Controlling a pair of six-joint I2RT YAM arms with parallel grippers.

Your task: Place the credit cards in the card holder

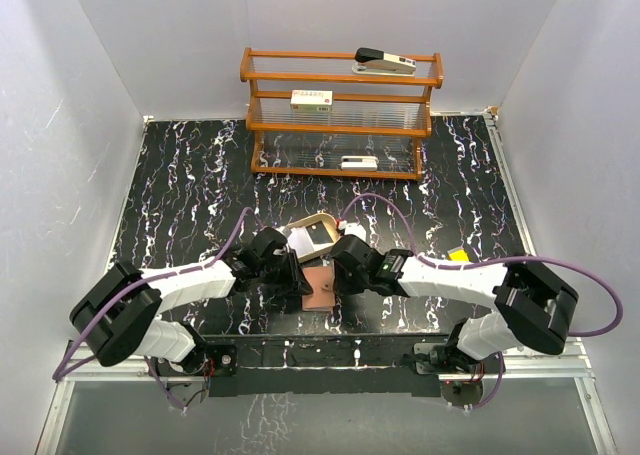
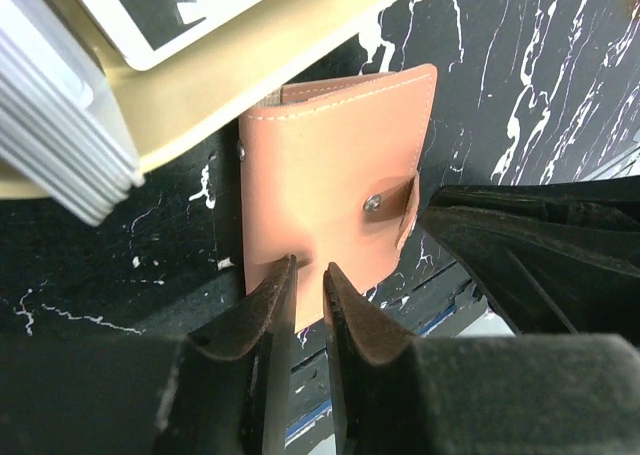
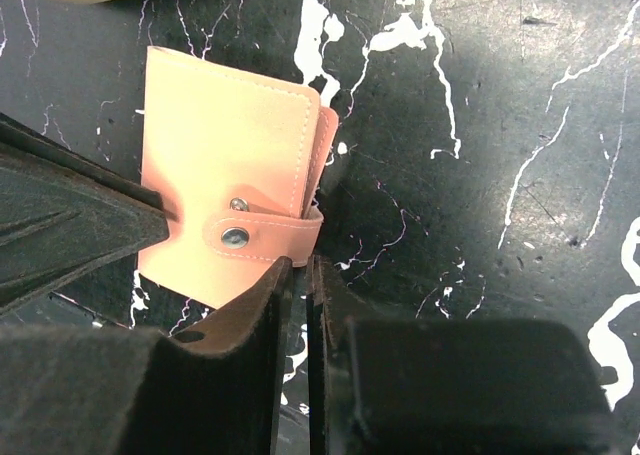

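Observation:
A pink card holder (image 1: 318,289) with a snap strap lies near the table's front edge, its layered top edge slightly parted. In the left wrist view, the fingers of my left gripper are close together on the lower part of the holder (image 2: 310,175), pink showing in the narrow gap. Over in the right wrist view, my right gripper is shut at the strap's end on the holder (image 3: 220,145), with a bit of pink at its fingertips. A stack of pale cards (image 2: 70,125) sits in the tray; card faces cannot be made out.
The beige-rimmed tray (image 1: 328,215) stands just behind the holder. A wooden rack (image 1: 340,130) carries a black-and-white stapler (image 1: 384,63), a small box (image 1: 311,100) and a white item (image 1: 359,162). Something yellow (image 1: 458,254) lies at right. Both table sides have free room.

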